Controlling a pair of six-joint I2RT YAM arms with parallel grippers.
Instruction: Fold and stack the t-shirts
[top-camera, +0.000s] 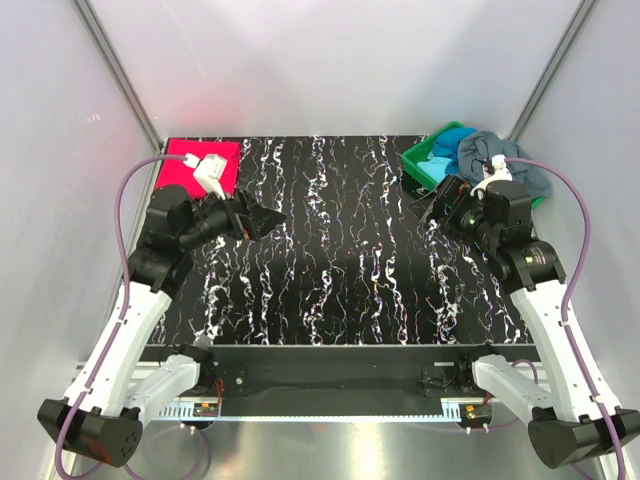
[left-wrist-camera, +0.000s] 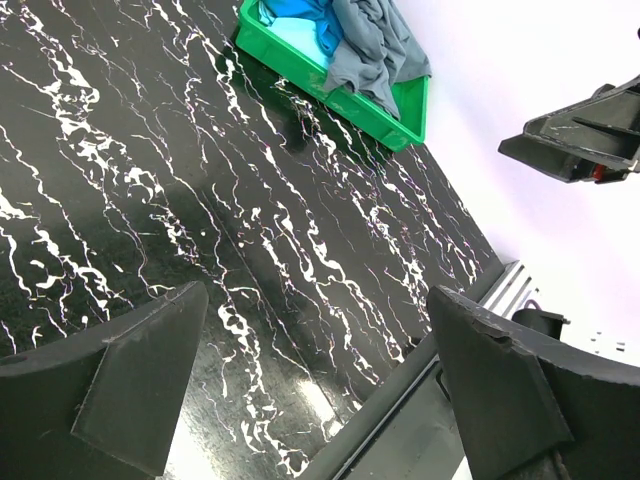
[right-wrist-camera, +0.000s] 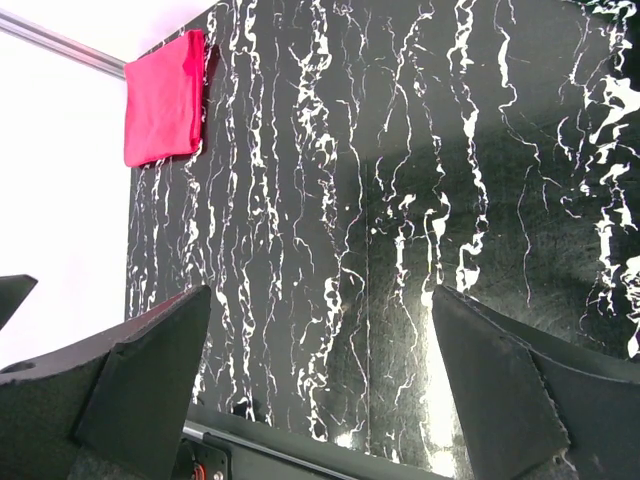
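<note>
A folded red t-shirt (top-camera: 200, 160) lies at the back left of the table, also visible in the right wrist view (right-wrist-camera: 163, 97). At the back right, a green bin (left-wrist-camera: 280, 60) holds bunched blue (left-wrist-camera: 305, 15), pale cyan and grey (left-wrist-camera: 375, 45) shirts, the grey one draped over its rim. My left gripper (top-camera: 255, 220) hangs over the left part of the table, open and empty. My right gripper (top-camera: 440, 205) is above the table just in front of the bin, open with nothing between its fingers.
The middle and front of the black marbled table (top-camera: 330, 280) are bare. White walls enclose the back and both sides.
</note>
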